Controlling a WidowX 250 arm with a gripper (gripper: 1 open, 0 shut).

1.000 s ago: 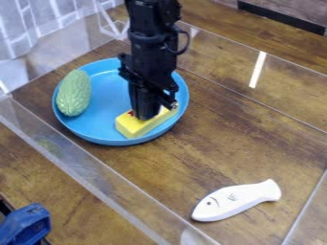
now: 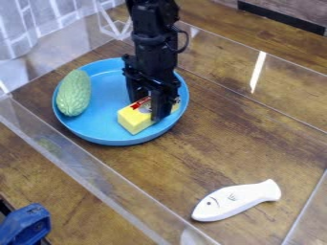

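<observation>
My black gripper [image 2: 152,96] hangs over the right half of a blue plate [image 2: 92,128], low at a yellow block [image 2: 134,119] with a red marking on top. The fingertips overlap the block's upper part, and whether they grip it cannot be made out. A green textured object [image 2: 75,91] rests on the plate's left side.
A white fish-shaped object [image 2: 235,199] lies at the lower right of the wooden table [image 2: 250,124]. A blue object [image 2: 26,225] sits at the bottom left corner. The table right of the plate is clear.
The arm and gripper have shifted and turned slightly, uncovering more of the yellow block's red-marked top. The plate and other objects look unmoved.
</observation>
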